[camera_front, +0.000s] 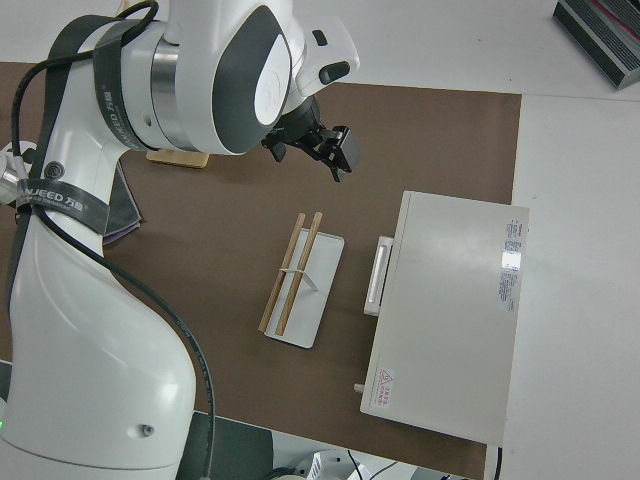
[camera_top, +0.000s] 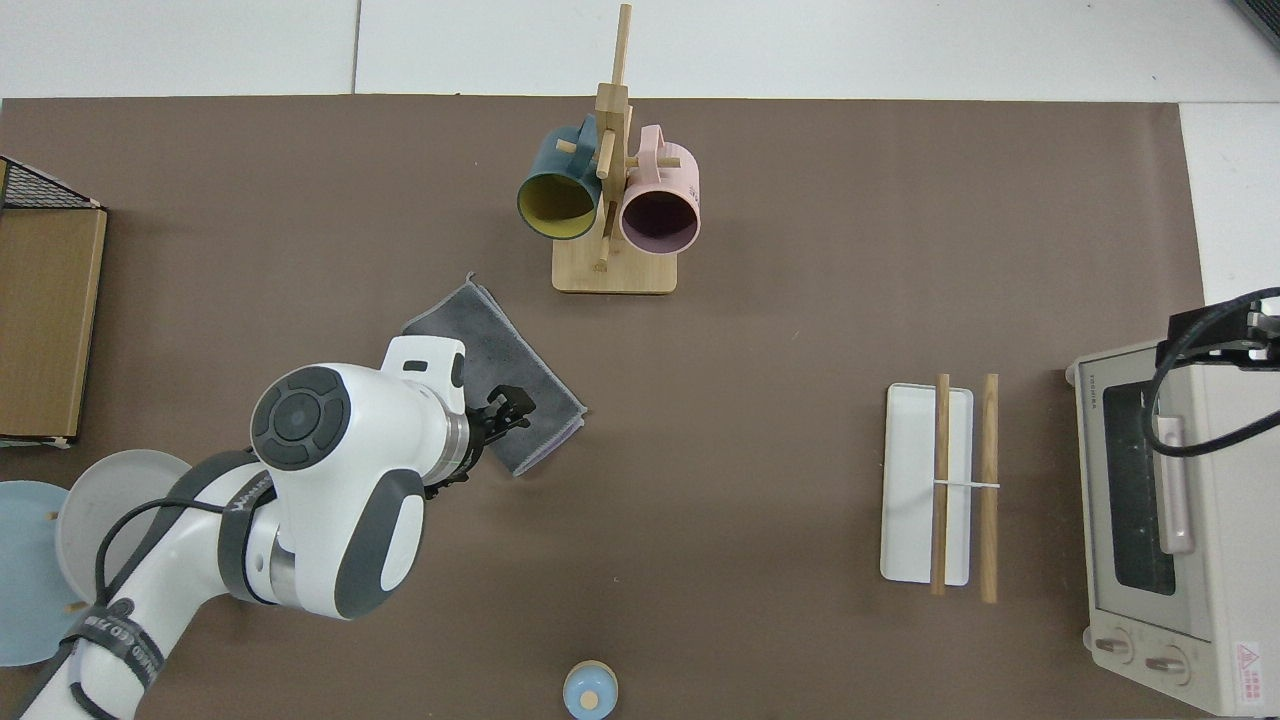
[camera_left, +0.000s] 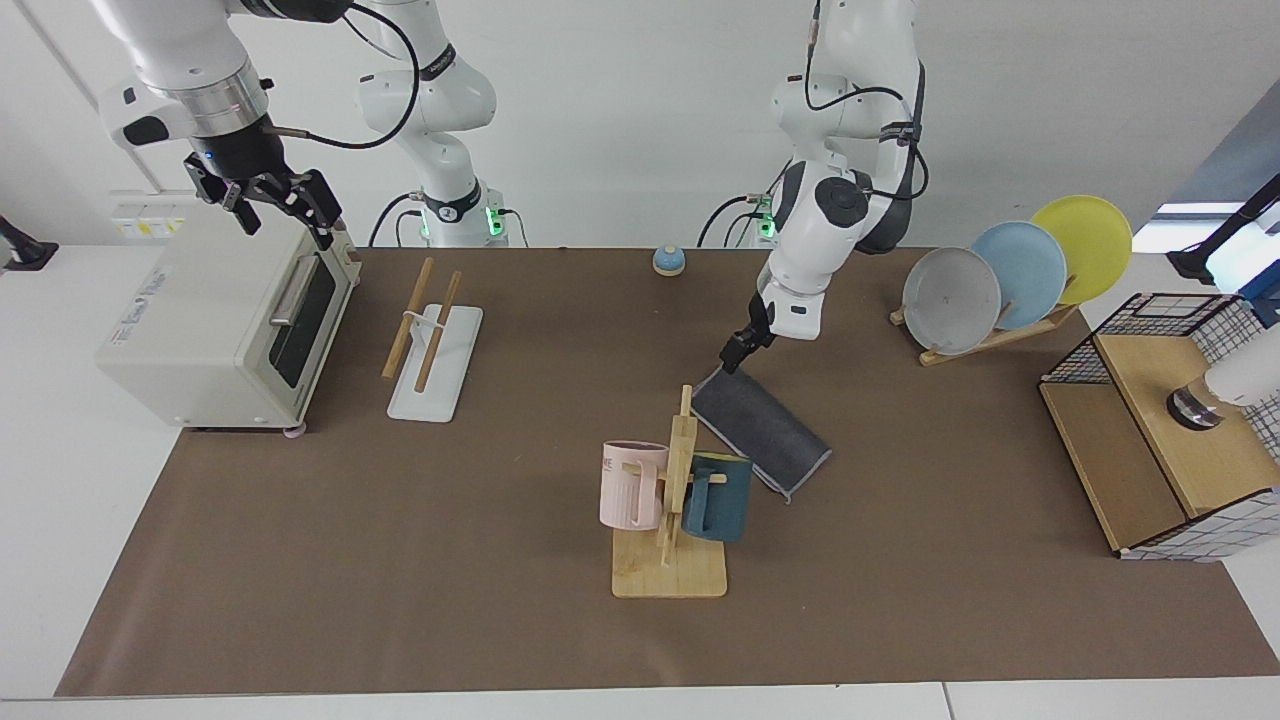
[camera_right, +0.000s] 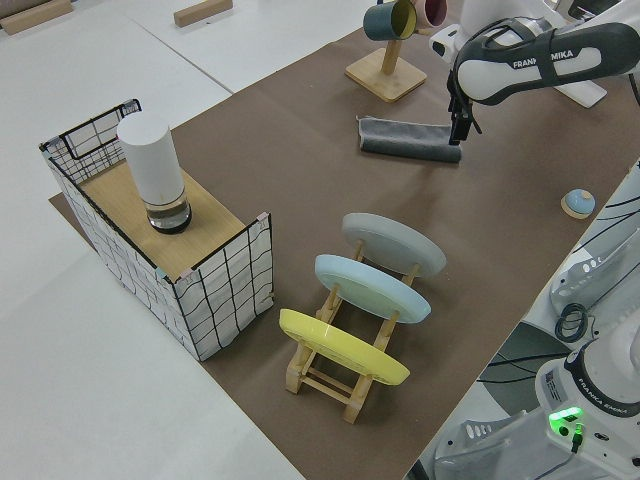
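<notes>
A white arm at lower left of the top view carries a black gripper (camera_top: 486, 426) over the folded grey cloth (camera_top: 474, 330); in the left view this gripper (camera_left: 734, 350) hangs at the cloth's edge. Its fingers are too small to judge. The other arm's black gripper (camera_left: 286, 206) hangs above the white toaster oven (camera_top: 1215, 540), its state unclear. A wooden mug tree (camera_top: 612, 274) holds a teal mug (camera_top: 559, 186) and a pink mug (camera_top: 660, 204) at the back.
A white board with two wooden sticks (camera_top: 912, 480) lies right of centre. A wire shelf (camera_left: 1140, 468) and a plate rack with plates (camera_left: 1044, 270) stand on one side. A small blue round object (camera_top: 589, 698) lies at the front. The middle is largely clear.
</notes>
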